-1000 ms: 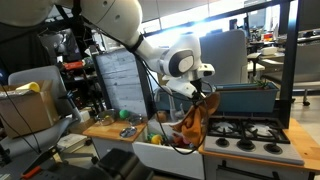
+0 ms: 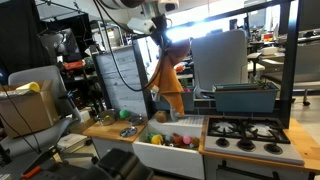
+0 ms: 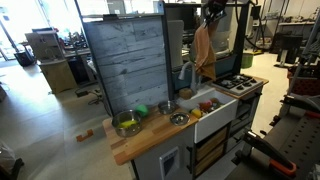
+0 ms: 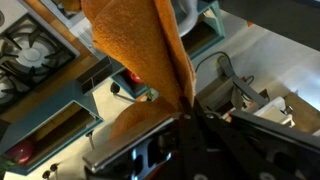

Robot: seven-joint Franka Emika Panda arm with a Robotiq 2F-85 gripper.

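An orange-brown cloth [image 2: 172, 80] hangs from my gripper [image 2: 166, 47], high above the sink [image 2: 170, 155] and clear of the counter in exterior view 1. Exterior view 2 shows the same cloth [image 3: 205, 52] drooping in a long fold beside the faucet. In the wrist view the cloth [image 4: 140, 45] runs up to the gripper, whose fingers are shut on a gathered part of it. The exact pinch point is partly hidden by the folds and the dark fingers.
A stove [image 2: 252, 138] stands right of the sink, which holds several colourful items. Metal bowls [image 3: 127, 122] sit on the wooden counter to the left. A blue-green bin [image 2: 245, 98] rests on the shelf behind the stove.
The arm has risen and moved left from near the stove's left edge. The cloth came up with it, from low by the sink to hanging high in the air.
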